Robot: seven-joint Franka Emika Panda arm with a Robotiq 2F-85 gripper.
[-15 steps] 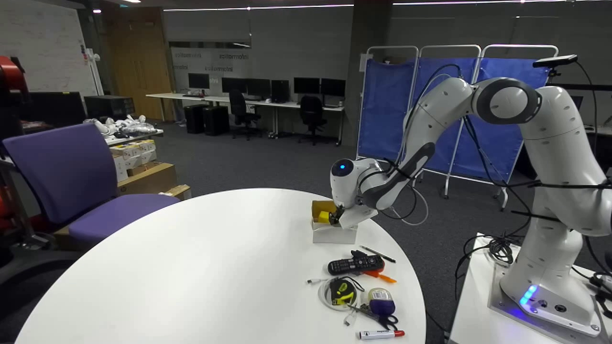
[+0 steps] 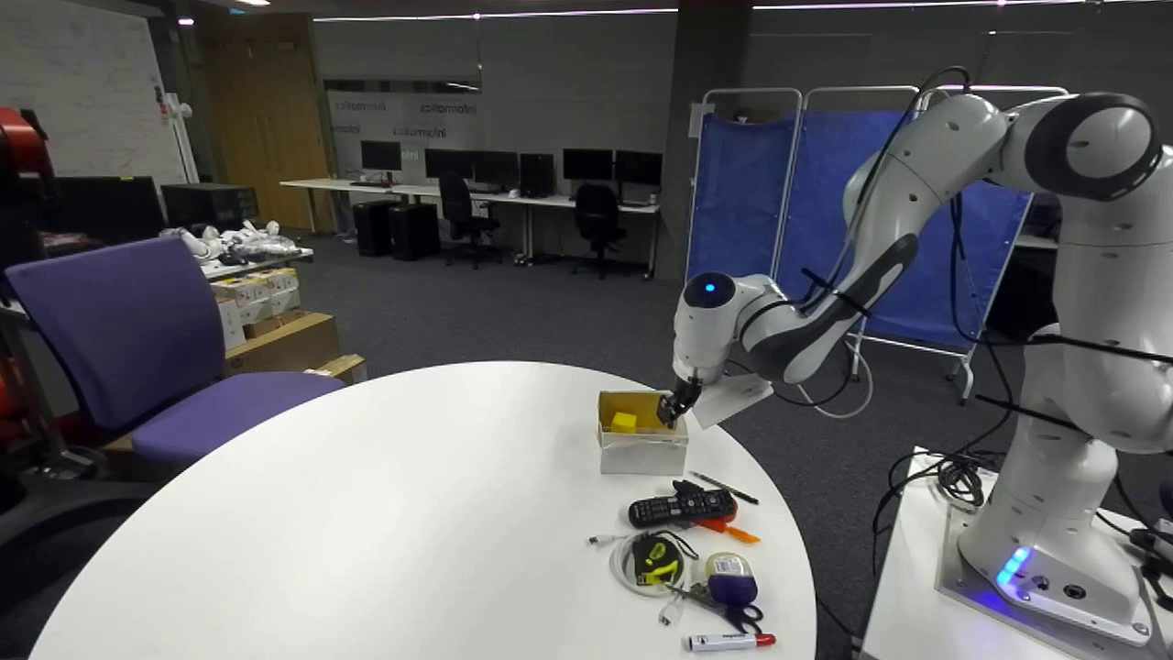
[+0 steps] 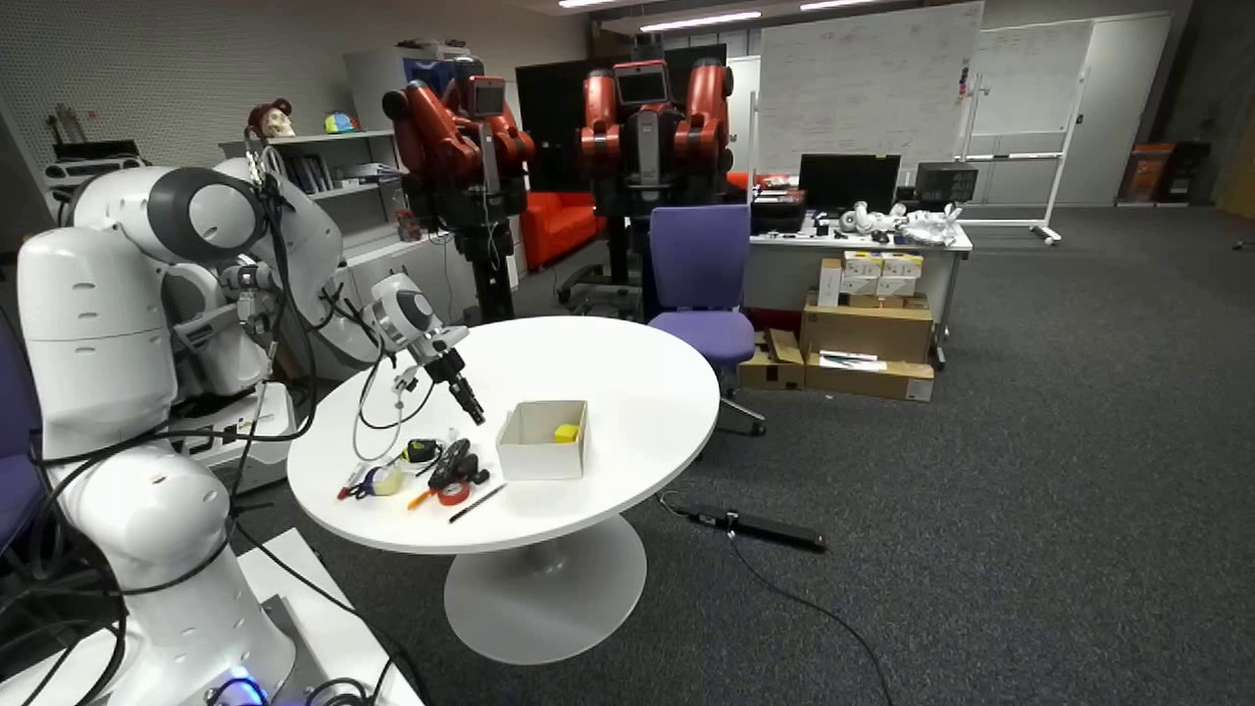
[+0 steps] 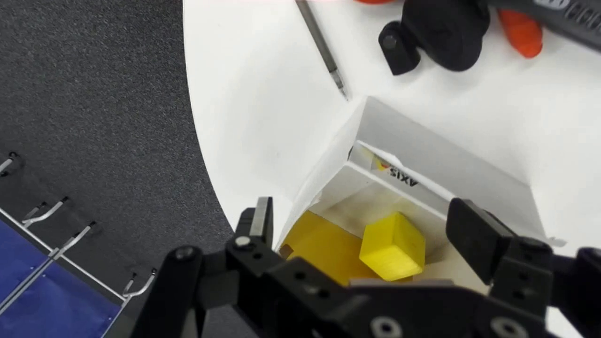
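Note:
A yellow block rests inside the small open white box, one of whose inner walls looks yellow in the wrist view. Exterior view 1 shows the same block low in the box. My gripper is open, its black fingers wide apart and nothing held between them. From exterior view 2, the gripper hangs near the box, on the robot's side of it and apart from the block. Part of the box is hidden behind the gripper in the wrist view.
Close to the box lie a pen, a black remote, an orange-handled tool, a tape measure, scissors and a marker. The left of the white table is clear.
My arm has risen and drawn back towards its base, lifting the gripper up from the box. The box has shifted slightly towards the viewer; the yellow block remains inside.

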